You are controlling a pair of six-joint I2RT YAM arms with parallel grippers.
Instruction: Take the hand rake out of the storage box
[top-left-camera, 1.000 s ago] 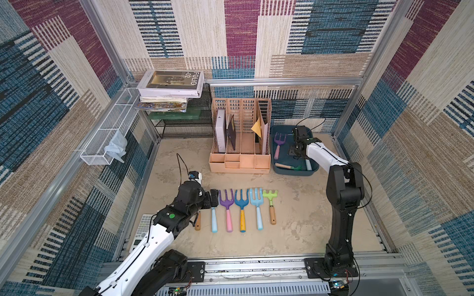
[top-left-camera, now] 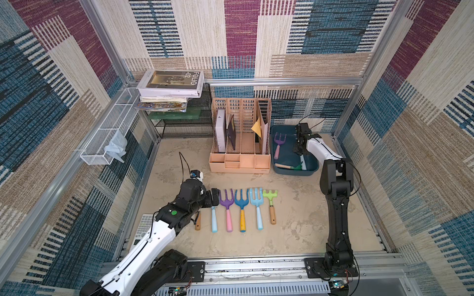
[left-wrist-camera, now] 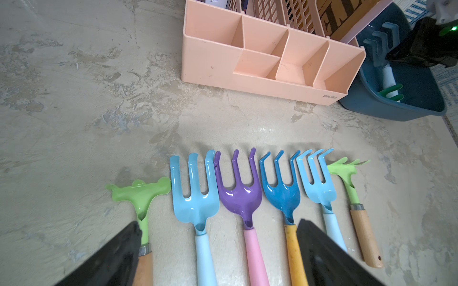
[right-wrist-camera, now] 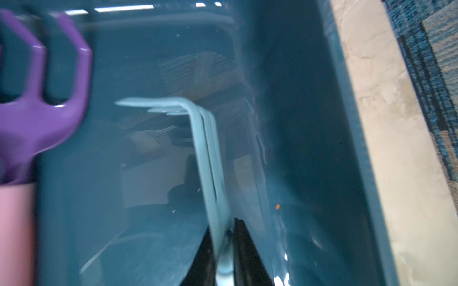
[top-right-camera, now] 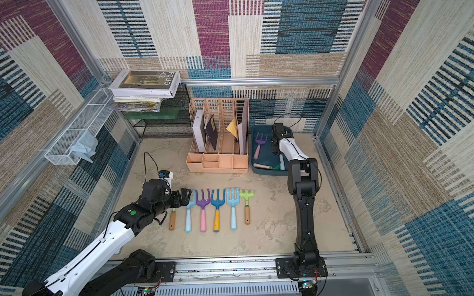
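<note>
In the dark teal storage box (top-left-camera: 288, 165) at the back right, my right gripper is down on a light blue hand rake (right-wrist-camera: 207, 157). Its two fingertips sit close either side of the rake's neck; whether they grip it is unclear. A purple rake with pink handle (right-wrist-camera: 52, 114) lies at the box's left, and a green rake (top-left-camera: 286, 166) along the front. My left gripper is open above a row of several hand rakes (left-wrist-camera: 238, 200) on the table.
A pink file organiser (top-left-camera: 224, 167) stands left of the box. A rack with books (top-left-camera: 170, 83) is at the back left, a white wire basket (top-left-camera: 96, 157) on the left wall. The table is bare between organiser and rake row.
My right arm has shifted slightly within the box, and the light blue handle under it sits a little further left. The left arm is almost still.
</note>
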